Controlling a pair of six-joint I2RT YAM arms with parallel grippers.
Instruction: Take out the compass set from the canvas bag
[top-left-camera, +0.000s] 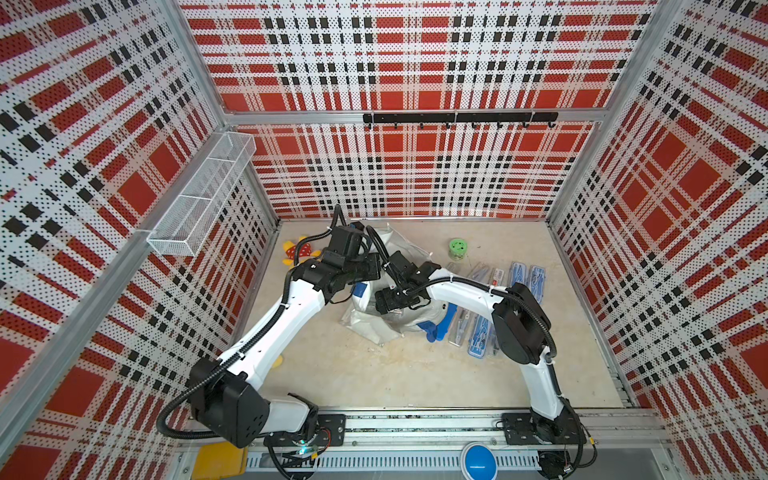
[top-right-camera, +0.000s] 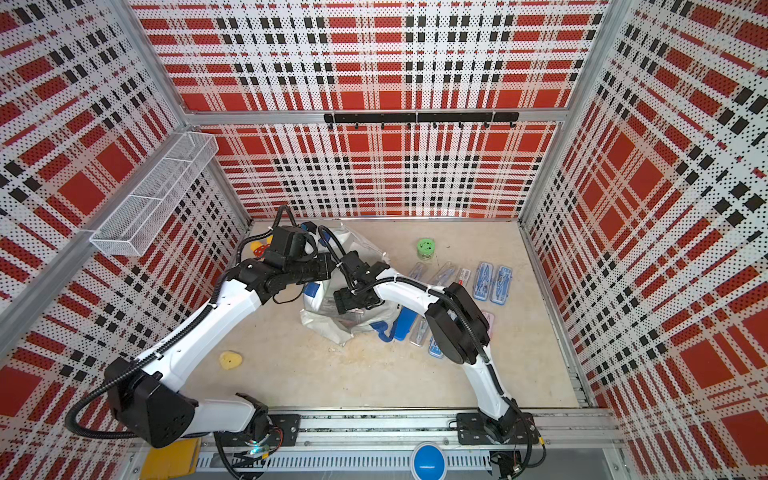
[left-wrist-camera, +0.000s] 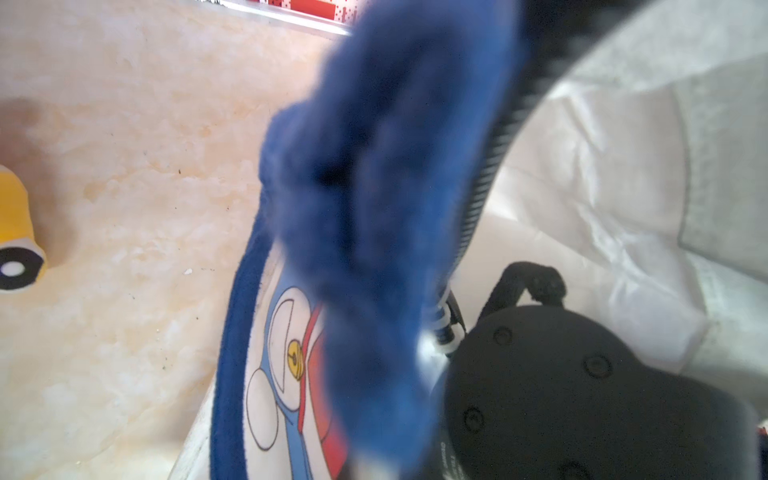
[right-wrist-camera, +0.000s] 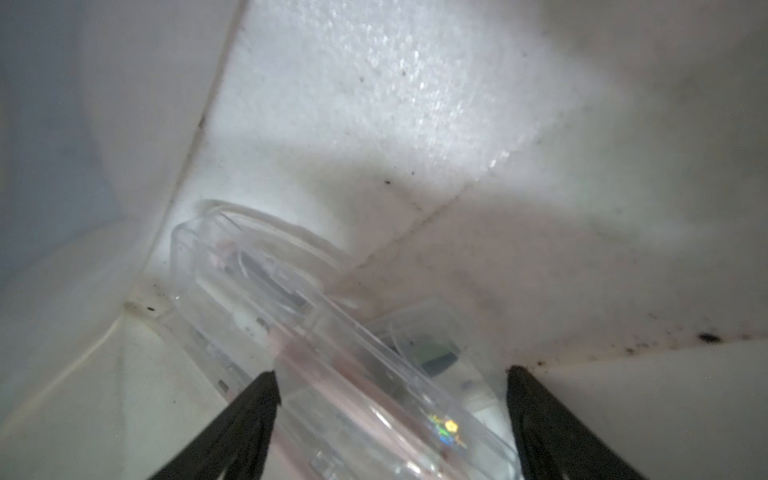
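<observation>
The canvas bag (top-left-camera: 360, 324) lies open mid-table, its white lining filling much of both wrist views. My left gripper (top-left-camera: 369, 268) is raised at its left rim, by a blurred blue furry part (left-wrist-camera: 376, 200) and a zipper; its fingertips are hidden in the left wrist view, so whether it is open or shut is unclear. My right gripper reaches into the bag with fingers apart, around a clear plastic case (right-wrist-camera: 320, 336) on the bag's floor; contact is not clear. A second clear piece (right-wrist-camera: 432, 336) lies beneath it.
Several clear and blue sets (top-right-camera: 482, 280) lie right of the bag. A green round object (top-right-camera: 425, 246) sits behind them, a yellow piece (top-right-camera: 230, 359) front left. A wire basket (top-right-camera: 152, 200) hangs on the left wall. The table's front is mostly clear.
</observation>
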